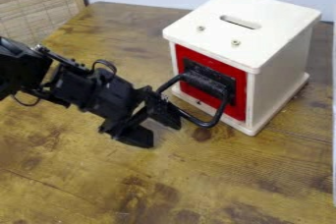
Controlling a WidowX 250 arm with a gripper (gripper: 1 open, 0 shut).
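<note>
A white wooden box (pixel 269 41) with a slot and two screws on top stands on the table. Its front holds a red panel (pixel 237 107) with a black fitting and a black U-shaped handle (pixel 210 122) sticking out toward the lower left. My black gripper (pixel 148 126) points down to the right, just left of the handle, its fingers parted with nothing visible between them. One finger is near or against the handle; I cannot tell whether they touch.
The wooden table (pixel 197 189) is clear in front. A bamboo blind (pixel 33 2) is at the back left, and a white wall rises behind the box.
</note>
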